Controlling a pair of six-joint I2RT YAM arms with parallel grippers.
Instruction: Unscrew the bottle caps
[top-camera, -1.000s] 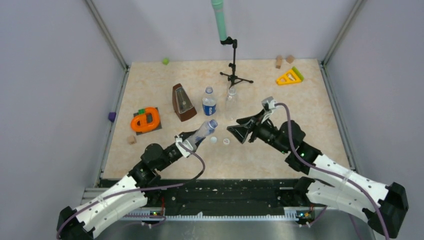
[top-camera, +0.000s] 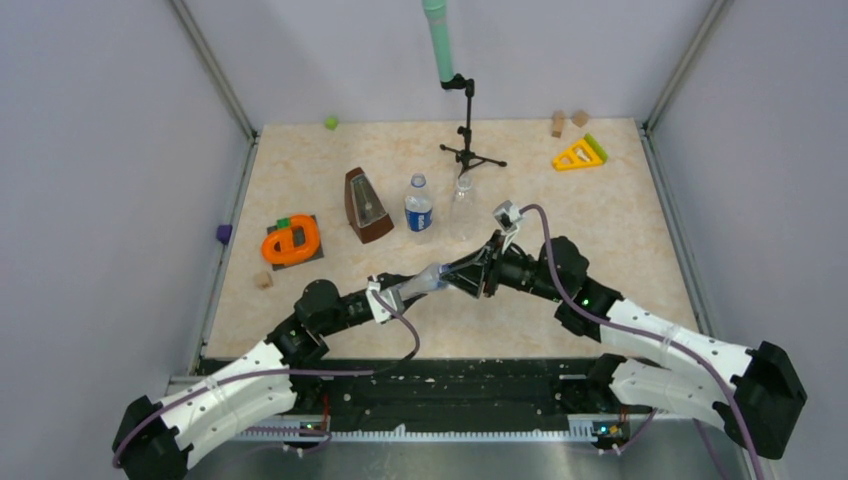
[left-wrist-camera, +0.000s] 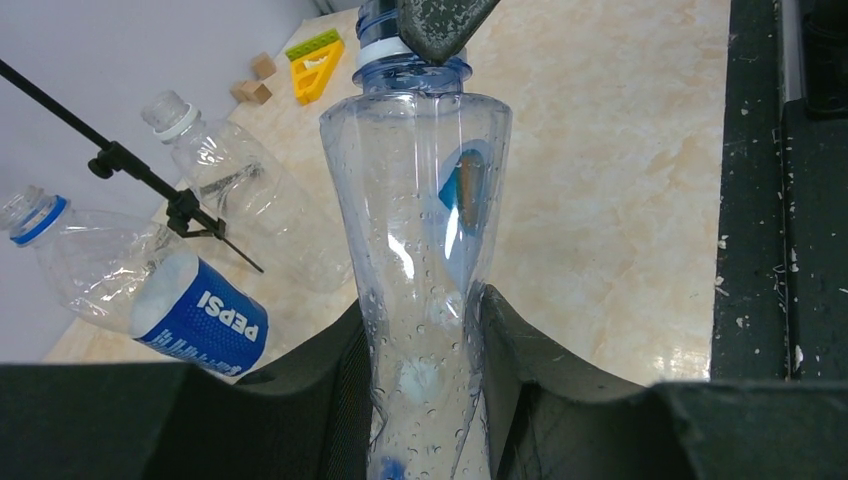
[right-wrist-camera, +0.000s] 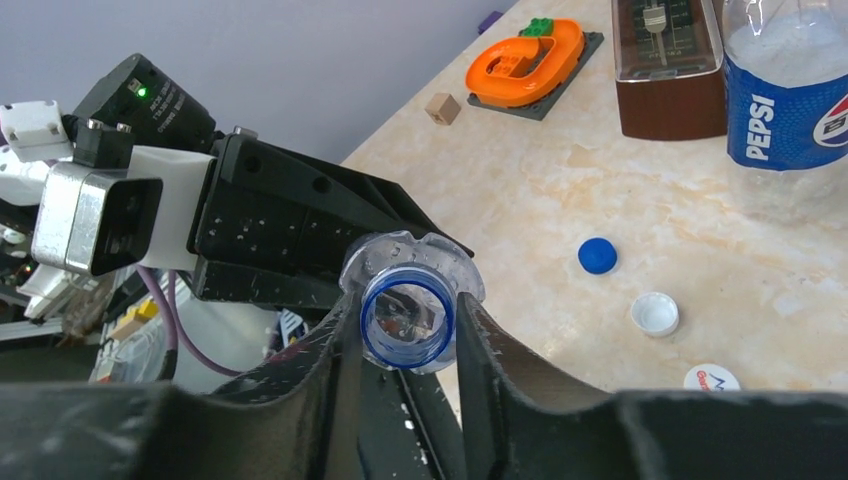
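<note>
A clear plastic bottle (left-wrist-camera: 420, 230) with a bluish neck is held low between the two arms. My left gripper (top-camera: 425, 284) is shut on its body, with fingers (left-wrist-camera: 340, 390) against both sides in the left wrist view. From the other end my right gripper is shut on the neck, its fingertips (right-wrist-camera: 475, 330) touching the rim. That rim looks uncapped, the inside showing through. On the table lie a blue cap (right-wrist-camera: 598, 256), a white cap (right-wrist-camera: 655, 314) and a white cap with print (right-wrist-camera: 711, 378).
Behind the arms stand a Pepsi bottle (top-camera: 418, 208) and a clear bottle (top-camera: 464, 207). A brown metronome (top-camera: 368, 207), a black tripod stand (top-camera: 468, 130) and an orange toy (top-camera: 291, 241) surround them. The table's right side is mostly clear.
The left arm has lowered the bottle forward and turned it toward the right. My right gripper has moved left onto its neck.
</note>
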